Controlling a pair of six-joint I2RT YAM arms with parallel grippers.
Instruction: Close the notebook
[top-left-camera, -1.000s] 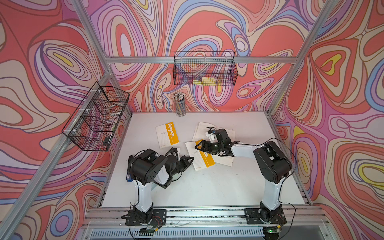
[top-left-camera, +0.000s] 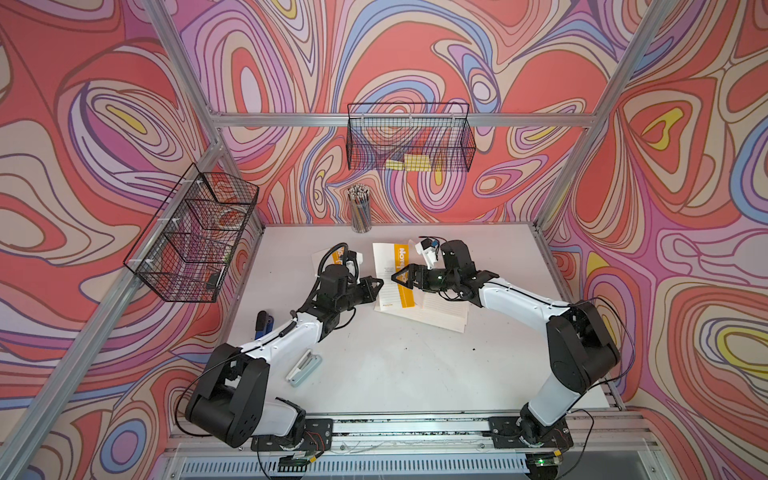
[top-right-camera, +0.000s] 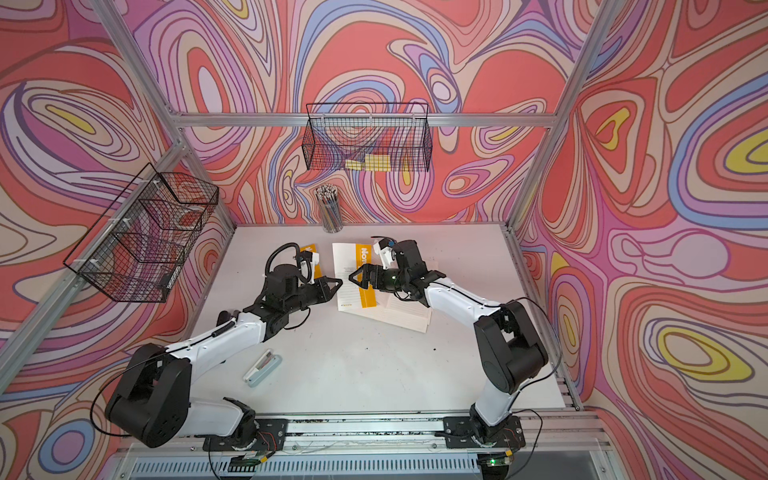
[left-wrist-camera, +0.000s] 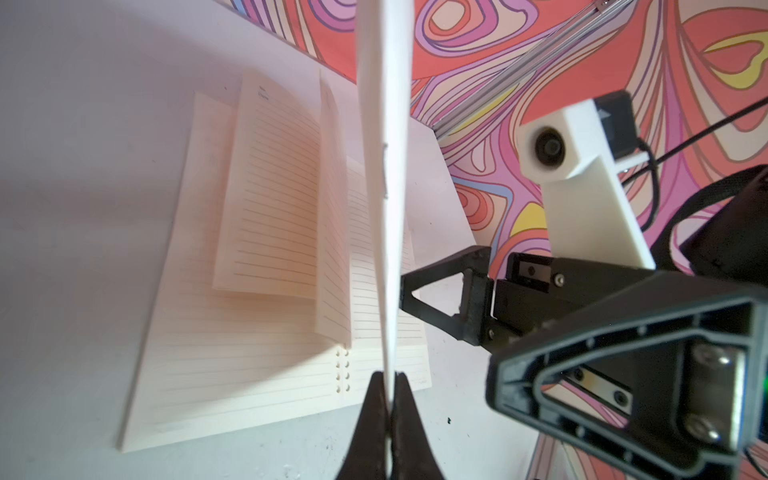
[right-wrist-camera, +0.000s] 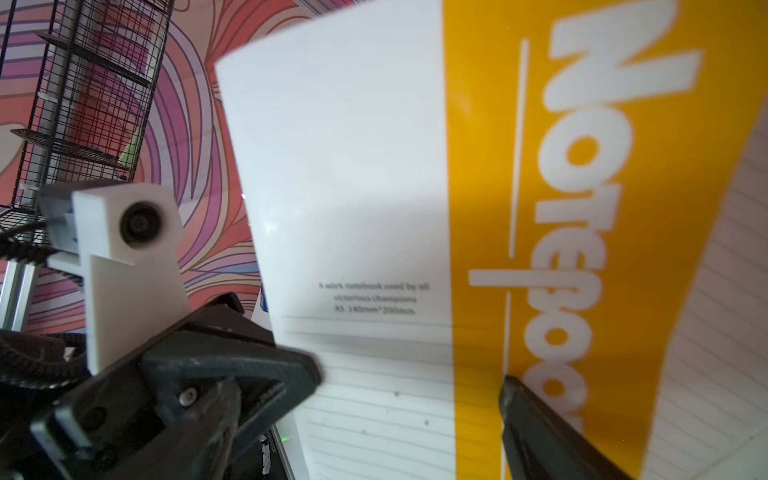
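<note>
My left gripper is shut on the edge of a white notebook cover with an orange "Notebook" strip (top-left-camera: 406, 296). In the left wrist view the cover appears almost edge-on, raised above the table; whether it is joined to the pages behind cannot be seen. Behind it lies a spread notebook with lined pages (left-wrist-camera: 240, 376), some of its leaves standing up. The right gripper stands open in front of the cover's printed face (right-wrist-camera: 360, 176), with nothing visibly gripped. The right arm hides part of the open pages (top-left-camera: 424, 317) from above.
Another notebook (top-left-camera: 318, 261) lies behind the left arm, mostly hidden. A stapler (top-left-camera: 304, 368) is at front left, near dark and blue items (top-left-camera: 262, 324). The pencil cup (top-left-camera: 360, 209) stands at the back. The table's front middle is clear.
The right arm rose and drew back slightly earlier.
</note>
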